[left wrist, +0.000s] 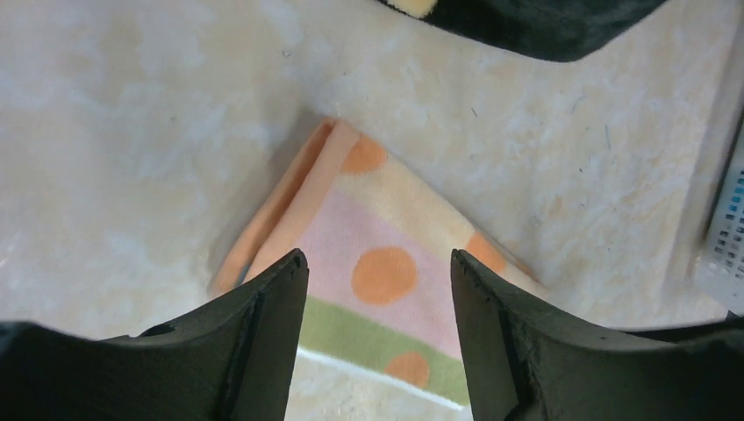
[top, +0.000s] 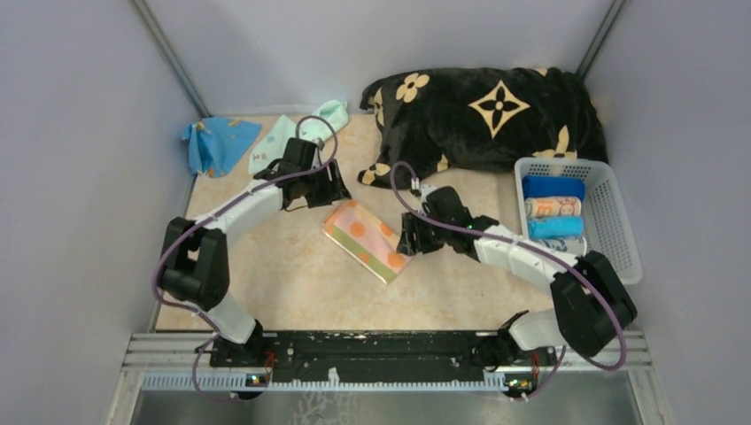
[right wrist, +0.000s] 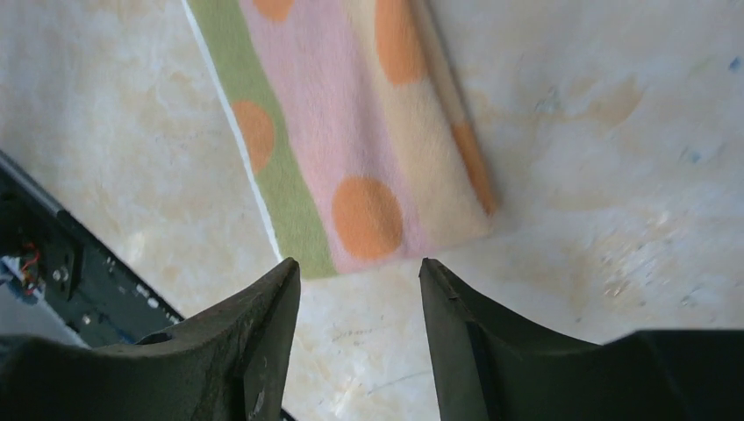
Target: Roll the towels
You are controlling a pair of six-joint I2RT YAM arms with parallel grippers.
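Note:
A folded towel with peach, pink and green stripes and orange dots lies aslant on the table between my two grippers. In the left wrist view its folded layers show at the near-left edge. My left gripper is open above the towel, by its upper-left end, with nothing between its fingers. My right gripper stands open at the towel's lower-right end; in the right wrist view the towel's short edge lies just beyond its fingertips, untouched as far as I can see.
A blue cloth and a mint cloth lie at the back left. Behind rests a black patterned pillow. The grey basket at right holds several rolled towels. The front table area is clear.

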